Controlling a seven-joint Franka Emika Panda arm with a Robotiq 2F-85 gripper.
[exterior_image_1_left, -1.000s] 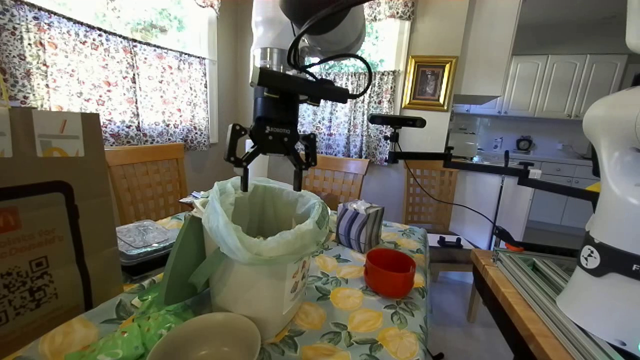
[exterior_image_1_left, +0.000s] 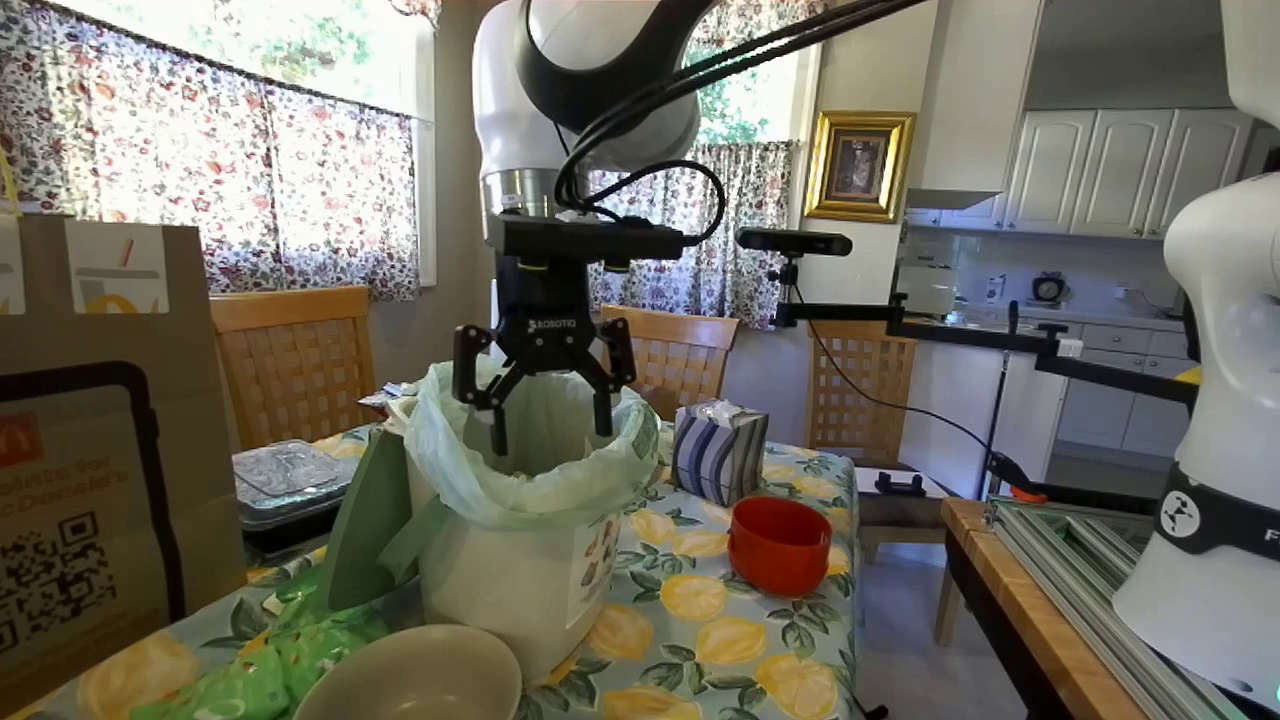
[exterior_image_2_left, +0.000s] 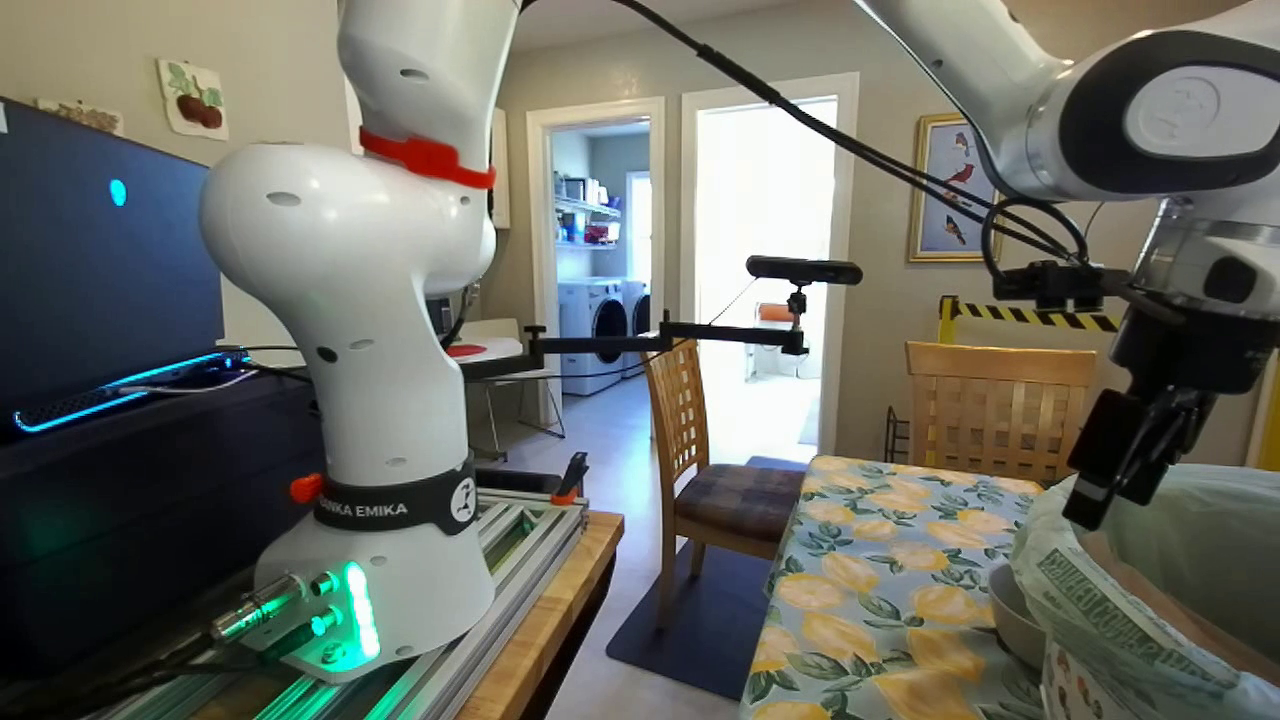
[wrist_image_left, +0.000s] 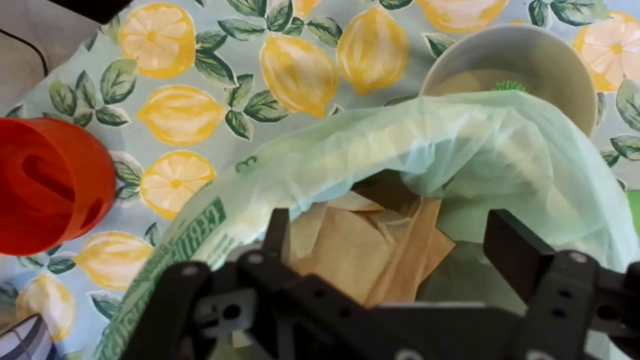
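My gripper (exterior_image_1_left: 551, 434) is open and points down into the mouth of a white bin (exterior_image_1_left: 510, 588). A pale green bag (exterior_image_1_left: 528, 498) lines this bin and folds over its rim. Crumpled brown paper (wrist_image_left: 354, 252) lies inside, seen between my two fingers in the wrist view. Nothing is held. How far the fingertips are above the paper I cannot tell. In exterior view 2 the fingers (exterior_image_2_left: 1134, 450) reach the bag's near rim from above.
A red bowl (exterior_image_1_left: 780, 547) and a striped tissue box (exterior_image_1_left: 720, 454) stand right of the bin. A beige bowl (exterior_image_1_left: 414, 678) is in front, with something green inside it in the wrist view. A green lid (exterior_image_1_left: 366, 528) leans on the bin's left. A paper bag (exterior_image_1_left: 108, 456) stands far left.
My gripper has come down from above the bin, so that its fingertips are now within the bag's opening. It is open in both frames. The bin and bowls have stayed put.
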